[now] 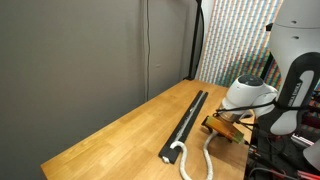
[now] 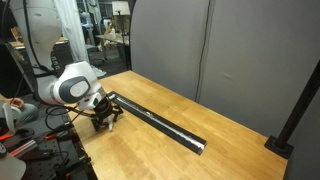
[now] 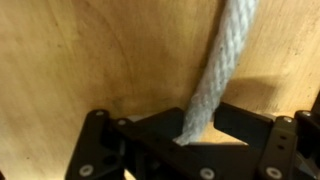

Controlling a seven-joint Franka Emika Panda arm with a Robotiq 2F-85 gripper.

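Observation:
A whitish braided rope (image 1: 184, 163) lies on the wooden table in a loose U near its front edge, in exterior view 1. One end rests by the long black strip; the other runs up to my gripper (image 1: 213, 128). In the wrist view the rope (image 3: 222, 62) comes down from the top and passes between the black fingers of my gripper, which is shut on it. Exterior view 2 has the gripper (image 2: 112, 118) low over the table at the left, with little of the rope visible there.
A long black strip (image 2: 160, 122) with a pale line along it lies across the table. The wooden tabletop (image 1: 105, 143) beyond it is clear. A grey partition (image 1: 80, 70) stands behind the table.

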